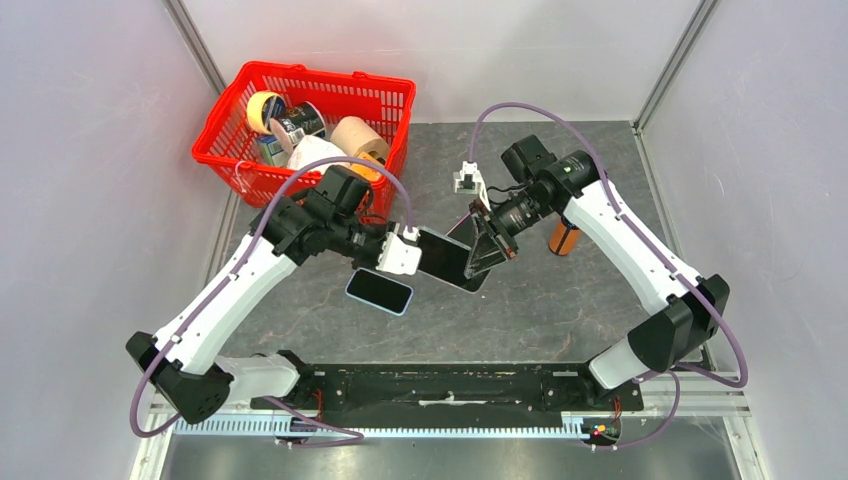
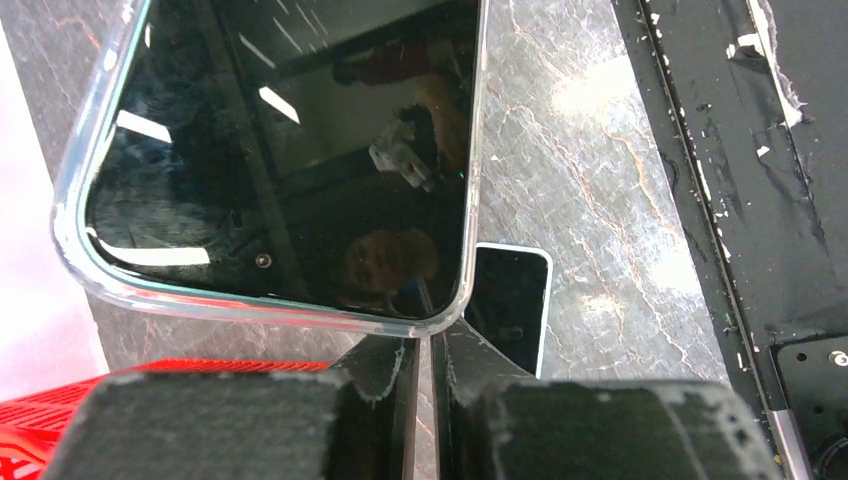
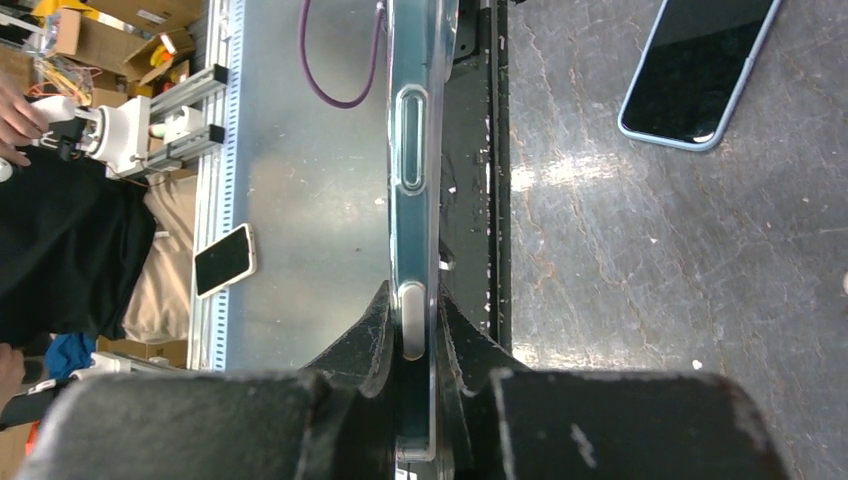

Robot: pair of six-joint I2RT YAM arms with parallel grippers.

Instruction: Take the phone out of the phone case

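Observation:
The phone in its clear case [image 1: 445, 258] is held up between the arms, screen up in the left wrist view [image 2: 280, 160]. The right wrist view shows its side edge with buttons [image 3: 410, 240], with my right gripper shut on it. My left gripper is at the case's bottom corner, its fingers closed together at that corner; whether they pinch the case's rim is hard to tell, as the tips are hidden under it.
Another phone [image 1: 379, 291] lies on the grey table [image 1: 520, 320] below. A red basket of tapes [image 1: 230, 140] stands at the back left, an orange object [image 1: 563, 237] at the right.

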